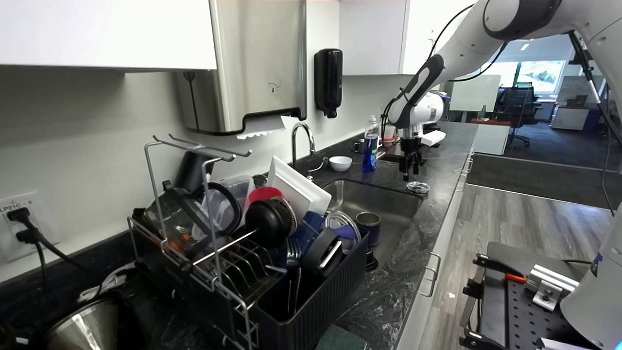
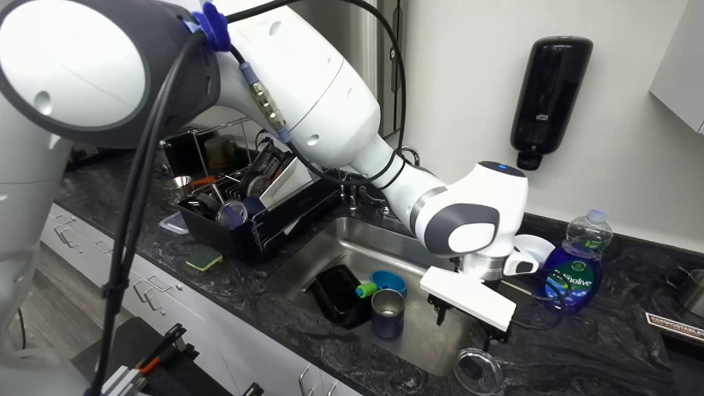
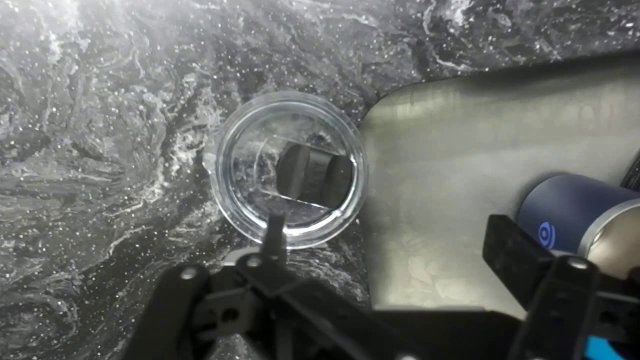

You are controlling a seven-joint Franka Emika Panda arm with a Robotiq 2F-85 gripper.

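My gripper stands open above the counter and sink corner, with nothing between its fingers. A clear round lid (image 3: pixel 240 198) with a dark slider lies on the dark counter at the sink's edge; in the wrist view it is just beyond the left fingertip, off to one side of the finger gap. Whether that finger touches the lid cannot be told. Inside the steel sink (image 2: pixel 422 343) stands a dark blue tumbler (image 2: pixel 386 323), its open top facing up. In the wrist view the same tumbler (image 3: pixel 564 207) sits partly behind the right finger.
A black tray (image 2: pixel 333 297) and a blue cup (image 2: pixel 389 280) share the sink with the tumbler. A blue soap bottle (image 2: pixel 574 270) and a white bowl (image 1: pixel 340 163) stand behind. The loaded dish rack (image 1: pixel 245 315) flanks the sink's other side.
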